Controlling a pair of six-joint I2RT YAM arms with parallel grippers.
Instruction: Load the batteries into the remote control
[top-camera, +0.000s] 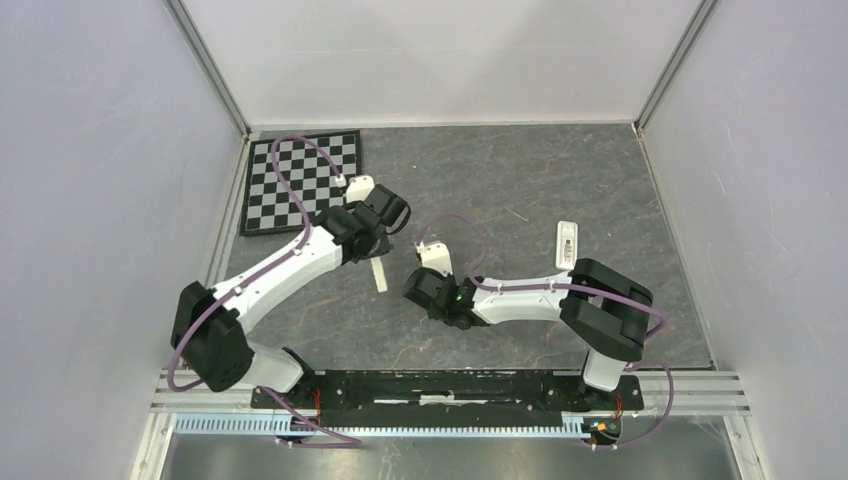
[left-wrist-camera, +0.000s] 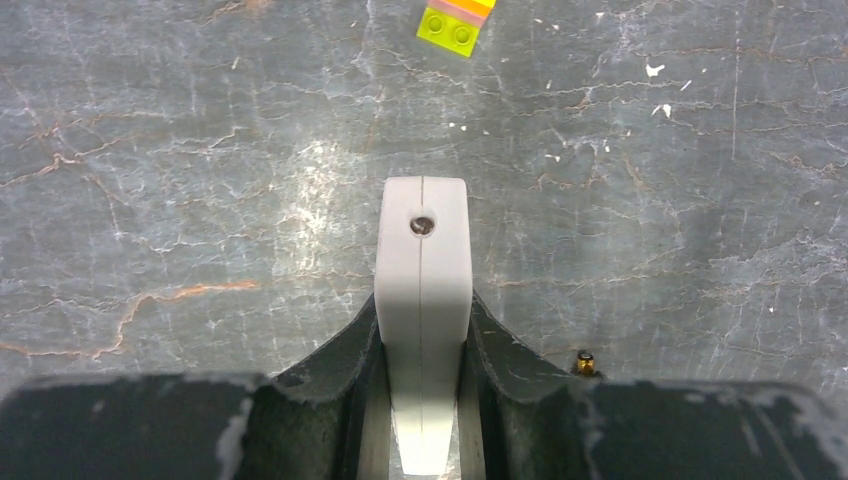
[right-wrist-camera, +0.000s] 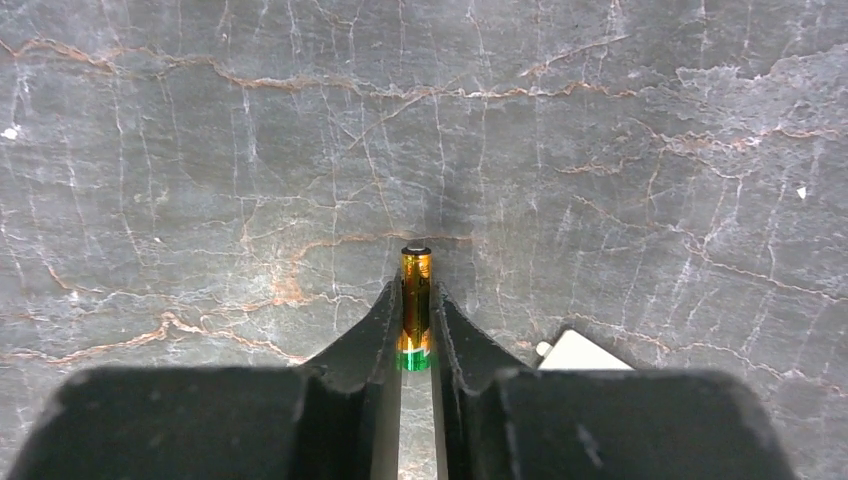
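A narrow white remote control, seen edge-on with a seam and a small hole at one end, stands between the fingers of my left gripper, which is shut on it. In the top view the remote reaches toward the front. My right gripper is to the right of the remote. The right wrist view has a small gold battery with a green band, held upright in the frame between close-set fingers. The remote's battery compartment cannot be seen.
Beside the right gripper, part of a white piece with a small tab shows. A white box lies at the right. Coloured bricks and a chessboard are at the left. The rear middle is free.
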